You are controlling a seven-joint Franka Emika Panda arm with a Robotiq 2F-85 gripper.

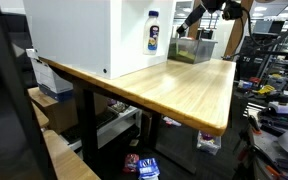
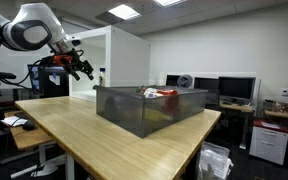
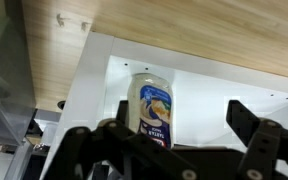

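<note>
A bottle with a blue cap and a blue-and-white label stands beside the white panel at the table's far side. In the wrist view the bottle appears against a white surface, partly covered by the left finger. My gripper is open, with its fingers apart and nothing held. Above the table, in the second exterior view, the gripper hangs in the air, clear of the tabletop.
A grey bin holding several items sits on the wooden table. Much of the tabletop in front of it is bare. The tall white panel borders the bottle. Boxes and a blue package lie on the floor below.
</note>
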